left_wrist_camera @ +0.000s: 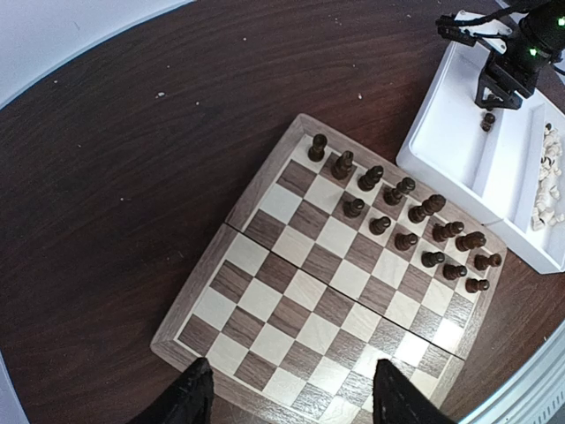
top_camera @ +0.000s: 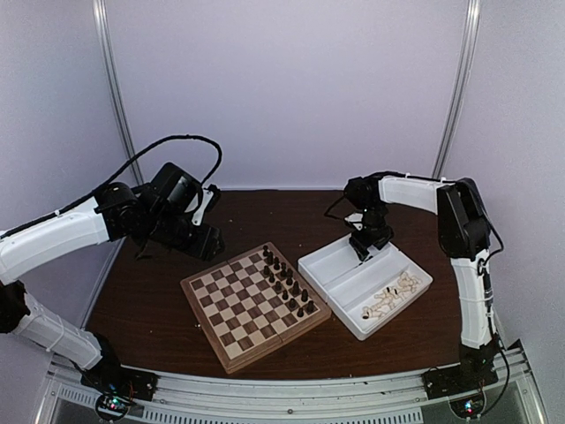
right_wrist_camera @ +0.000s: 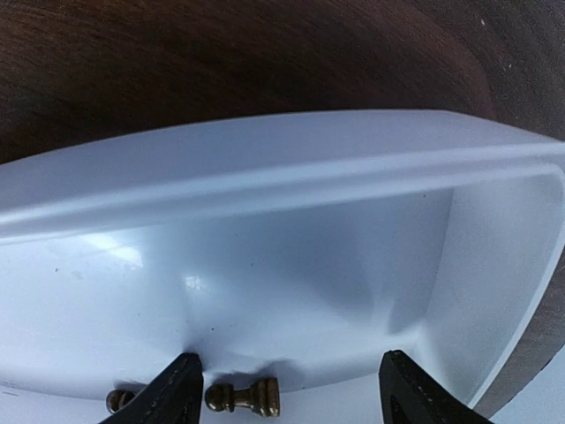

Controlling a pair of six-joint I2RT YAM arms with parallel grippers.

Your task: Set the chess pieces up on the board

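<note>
The chessboard (top_camera: 238,318) has two rows of dark pieces along its right side; its other squares are bare. My right gripper is open, low over the far compartment of the white tray (top_camera: 340,291), where a dark pawn (right_wrist_camera: 252,397) lies on its side between the fingers' tips and a second dark piece (right_wrist_camera: 119,399) is partly hidden by a finger. Light pieces (left_wrist_camera: 543,194) lie in the tray's near compartment. My left gripper hangs high above the board's left, its fingers apart and empty.
The dark wooden table (top_camera: 150,327) is clear left of the board and behind it. The tray sits close against the board's right side. Walls and metal posts surround the table.
</note>
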